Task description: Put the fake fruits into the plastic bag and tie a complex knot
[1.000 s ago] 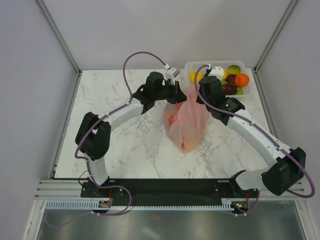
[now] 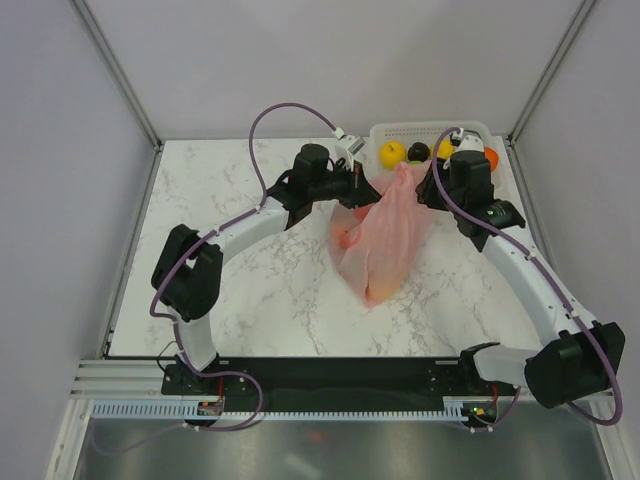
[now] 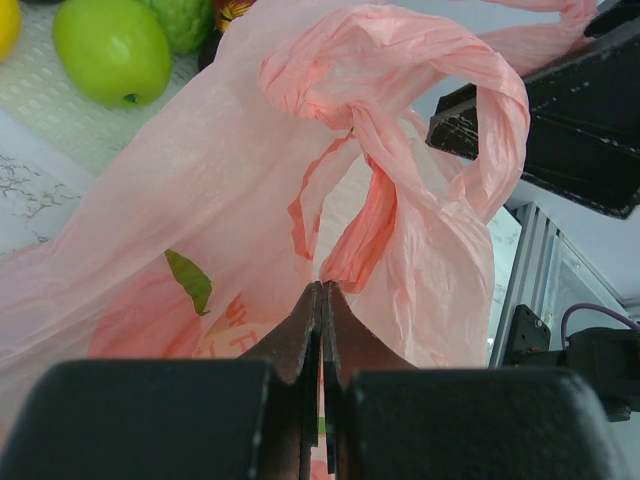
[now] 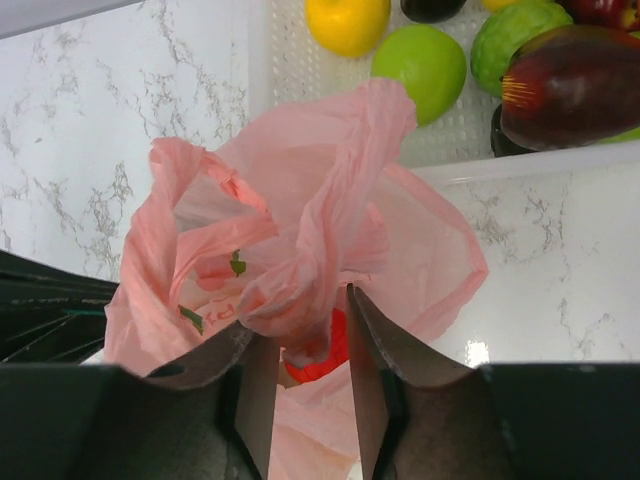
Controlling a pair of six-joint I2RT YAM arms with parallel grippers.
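The pink plastic bag hangs gathered between both grippers, red fruit and a green leaf printed on its film. My left gripper is shut at the bag's twisted upper part; whether film is caught between its tips is hard to see. My right gripper is at the bag's upper right end, with pink film bunched at and over its fingertips in the right wrist view. Its exact finger state is unclear there. In the left wrist view a twisted loop of film runs to the right gripper's dark fingers.
A white tray with several fruits, including apples and an eggplant, stands at the back right, just behind the bag and right gripper. The marble table is clear on the left and at the front.
My right arm has moved right, away from the left gripper, drawing the upper end of the bag rightward and stretching it. The left arm has barely moved.
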